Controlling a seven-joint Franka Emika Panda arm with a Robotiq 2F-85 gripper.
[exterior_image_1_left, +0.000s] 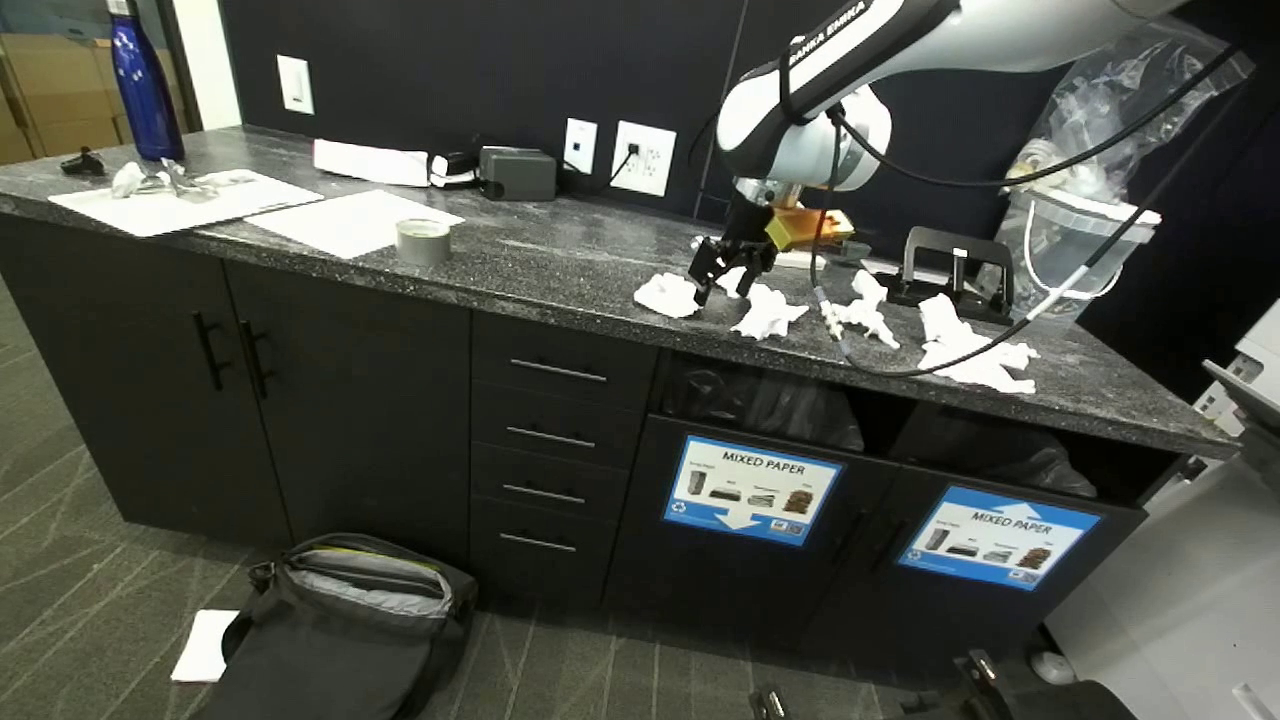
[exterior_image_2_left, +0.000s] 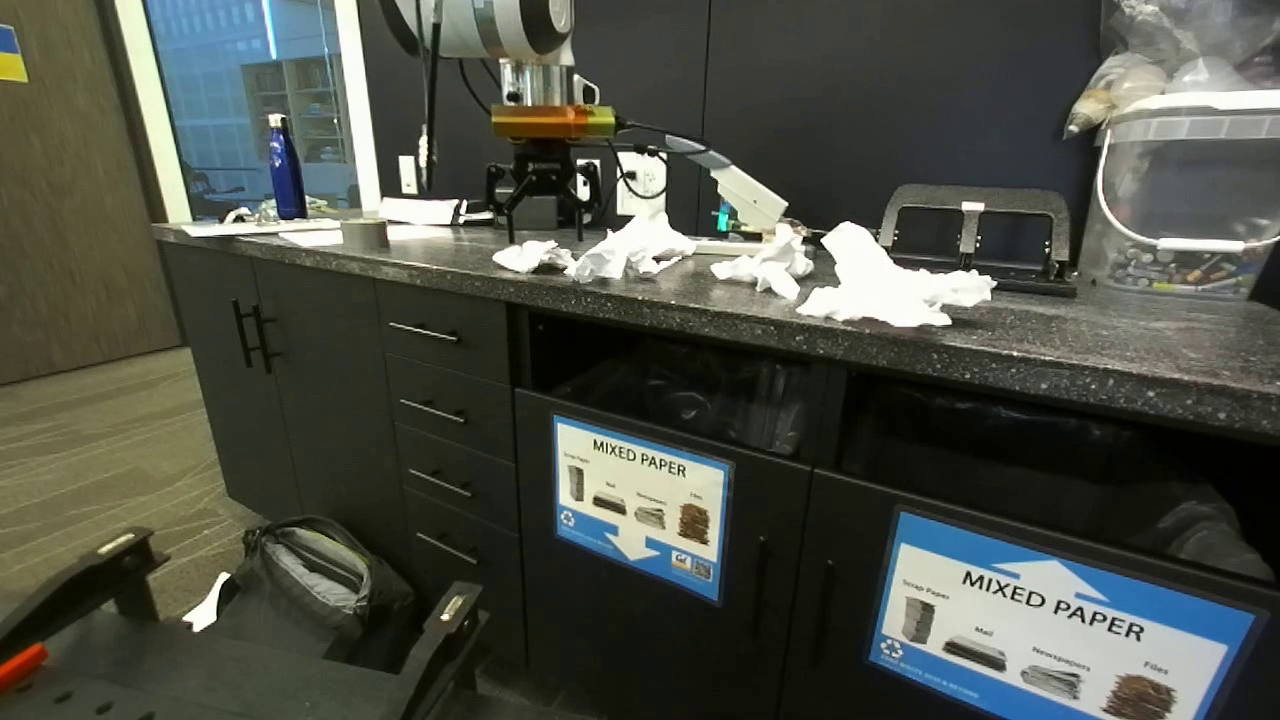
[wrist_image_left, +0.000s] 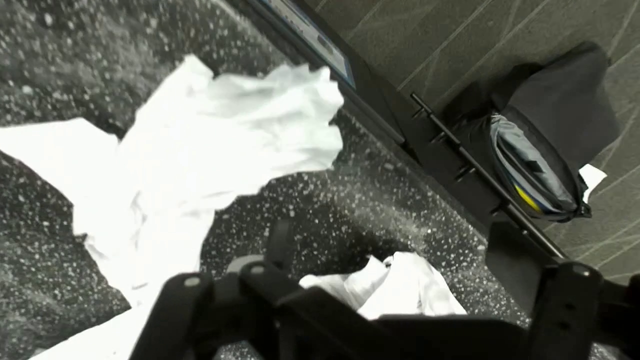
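Observation:
Several crumpled white papers lie in a row along the front of the dark speckled counter. The leftmost wad (exterior_image_1_left: 667, 295) is small and has my open gripper (exterior_image_1_left: 721, 286) just over it. To its right rests a larger crumpled piece (exterior_image_1_left: 769, 314), which fills much of the wrist view (wrist_image_left: 198, 138). In that wrist view the small wad (wrist_image_left: 414, 288) is partly covered by my black fingers. Nothing shows between the fingertips in exterior view 2, where they hang at about the height of the papers. Two more crumpled papers (exterior_image_2_left: 774, 260) (exterior_image_2_left: 888, 282) sit farther right.
Behind the papers stand a stapler (exterior_image_2_left: 750, 192), a black hole punch (exterior_image_2_left: 978, 234) and a clear bucket (exterior_image_2_left: 1182, 216). A tape roll (exterior_image_1_left: 422, 241) and flat sheets (exterior_image_1_left: 348, 223) lie to the left. An open black bag (exterior_image_1_left: 360, 600) is on the floor.

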